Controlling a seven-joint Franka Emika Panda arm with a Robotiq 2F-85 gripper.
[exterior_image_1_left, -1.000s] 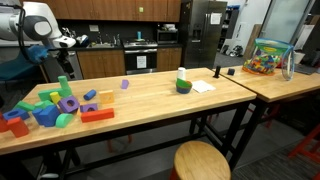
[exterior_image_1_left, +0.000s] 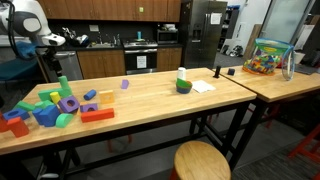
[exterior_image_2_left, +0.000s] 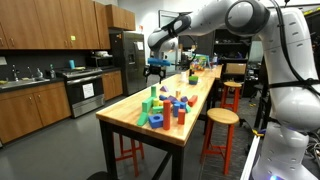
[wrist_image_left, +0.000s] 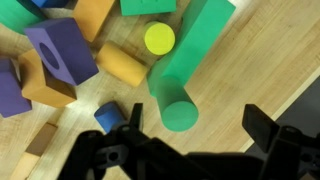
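Note:
My gripper is open in the wrist view, with its dark fingers spread wide. Between and beyond them a green cylinder (wrist_image_left: 180, 115) shows its round end, beside a long green block (wrist_image_left: 197, 40). No contact with a finger is visible. In exterior view 1 the gripper (exterior_image_1_left: 54, 50) hangs at the far left, over an upright green piece (exterior_image_1_left: 64, 86). From exterior view 2, the gripper (exterior_image_2_left: 155, 72) again appears above the blocks at the table's near end.
Crowded close by are a purple block (wrist_image_left: 62, 50), an orange block (wrist_image_left: 122, 64), a yellow cylinder (wrist_image_left: 159, 38) and a blue cylinder (wrist_image_left: 109, 116). A green bowl (exterior_image_1_left: 183, 87) stands farther along the table (exterior_image_1_left: 150, 107). Bare wood lies right of the green cylinder.
In exterior view 1 the arm and gripper have shifted slightly left. The blocks on the table look unmoved.

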